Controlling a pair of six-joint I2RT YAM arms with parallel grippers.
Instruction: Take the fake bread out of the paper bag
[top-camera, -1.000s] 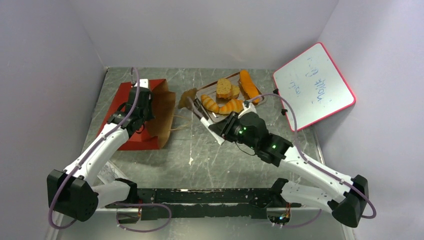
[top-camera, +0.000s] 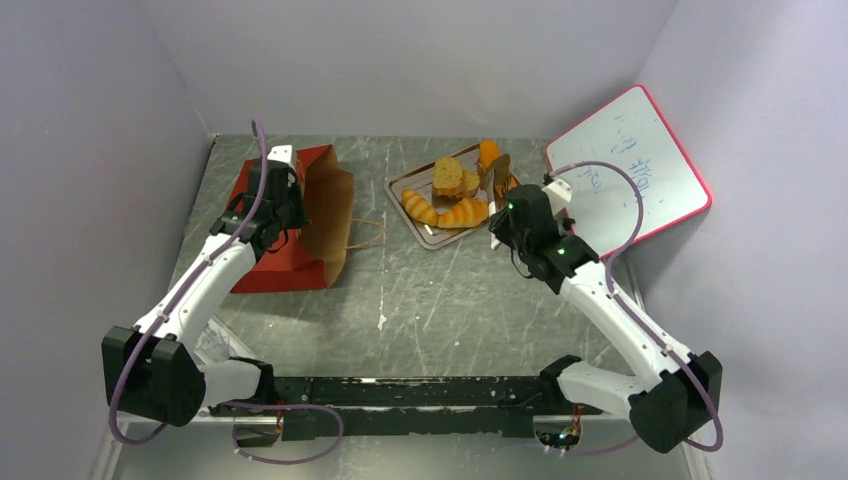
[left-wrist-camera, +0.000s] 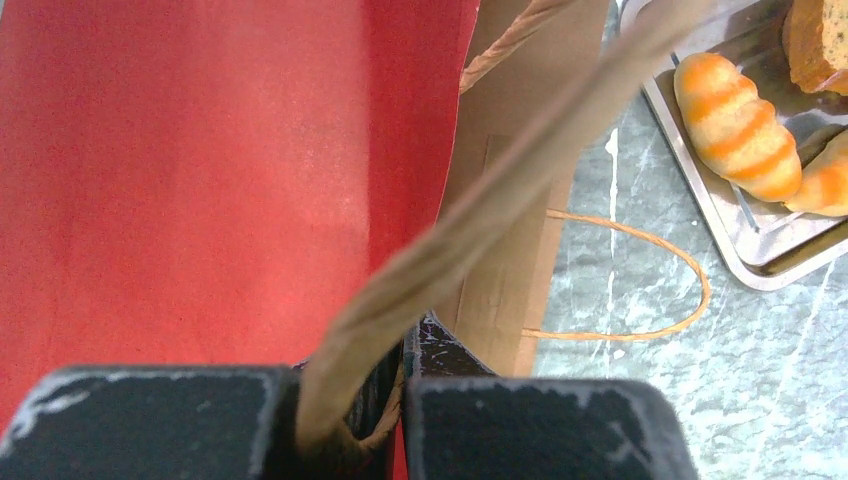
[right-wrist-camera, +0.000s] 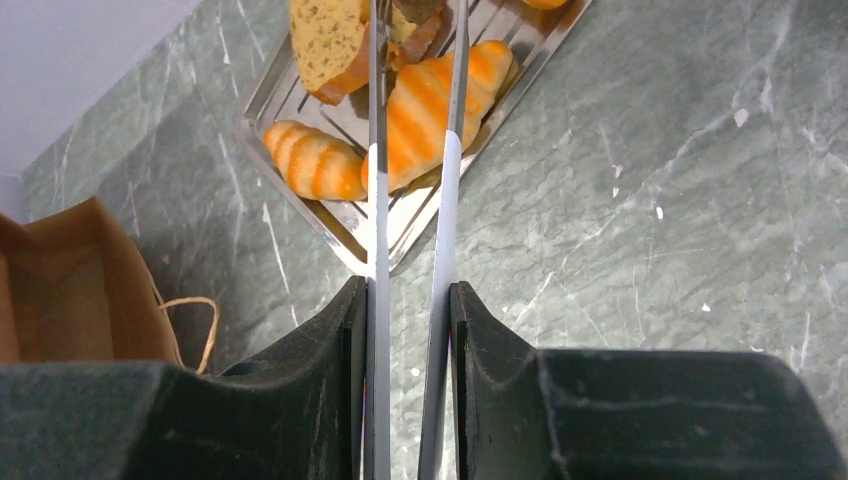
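Observation:
The paper bag (top-camera: 335, 215), red outside and brown inside, lies at the left with its mouth toward the tray. My left gripper is shut on the bag's twisted paper handle (left-wrist-camera: 440, 250), which runs blurred across the left wrist view. My right gripper is part open around a pair of tongs (right-wrist-camera: 378, 225), one arm against each finger with a gap between them. At their far end is a brown piece of fake bread (top-camera: 500, 172), above the right part of the tray (top-camera: 433, 242). Whether the tips still pinch it I cannot tell.
On the tray lie bread slices (top-camera: 448, 177), striped rolls (top-camera: 464, 213) and an orange loaf (top-camera: 489, 153). A whiteboard (top-camera: 635, 170) leans at the right. The bag's other handle (left-wrist-camera: 690, 270) loops toward the tray. The front of the table is clear.
My right gripper has swung the tongs and the brown bread rightward, from beside the bag's mouth to above the tray's right part. The left arm and the bag have shifted only slightly.

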